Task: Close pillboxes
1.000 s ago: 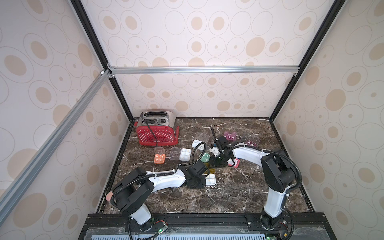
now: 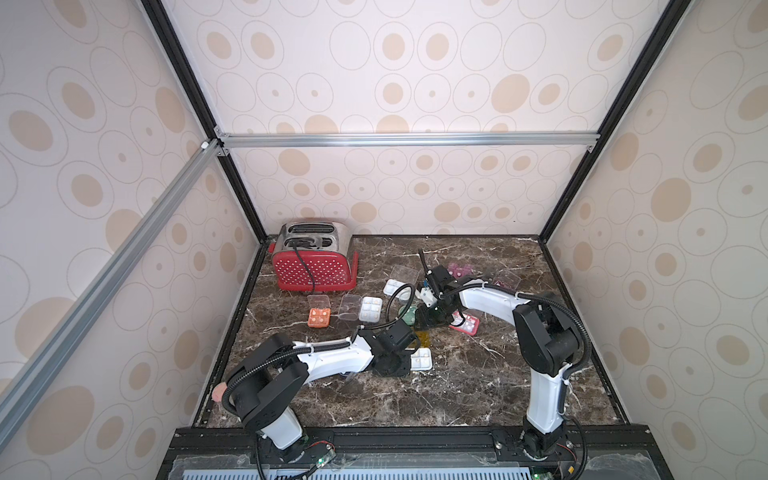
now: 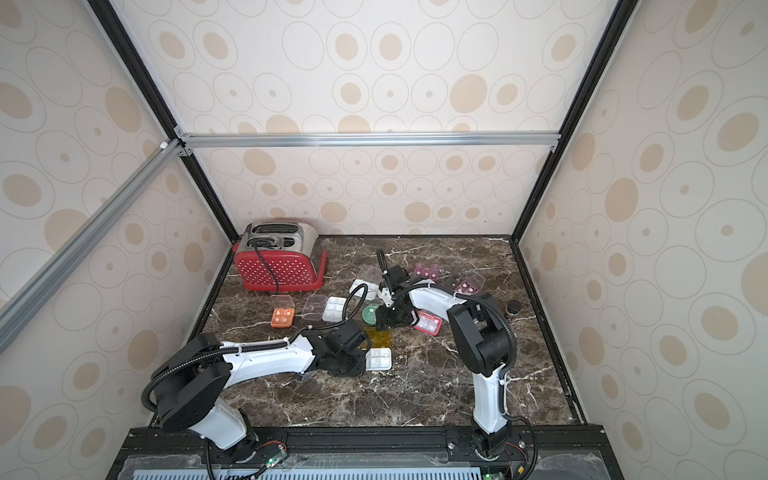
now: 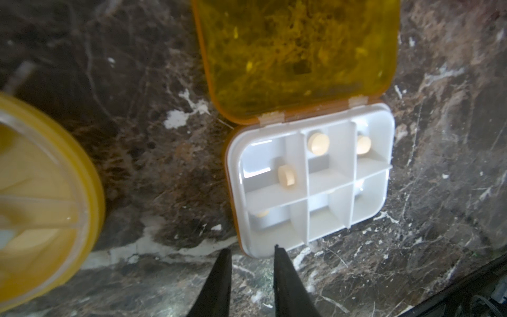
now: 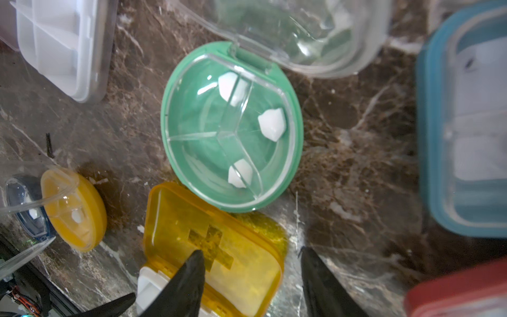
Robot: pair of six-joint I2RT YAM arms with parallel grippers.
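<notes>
A white six-part pillbox [image 4: 314,179] with pale pills lies with its amber lid [image 4: 301,58] folded back flat. My left gripper stands at its near left corner, fingers partly closed around the corner's outline; marble shows in the gap and contact is unclear. A round green pillbox [image 5: 221,132] with white pills seems to have its clear cover open. My right gripper is open above the amber lid, just in front of the green box, empty. A round yellow pillbox [image 5: 79,216] stands beside a dark blue one [image 5: 29,206].
Orange [image 2: 319,317] and white [image 2: 370,309] boxes at left have lids open. Behind the green box is another white box [image 2: 393,287]. A red box [image 5: 464,288] and a blue one [image 5: 464,121] flank the right gripper. A toaster [image 2: 314,260] fills the back left.
The right gripper has shifted slightly left and back, uncovering more of the red box. My left arm and the white box have stayed still.
</notes>
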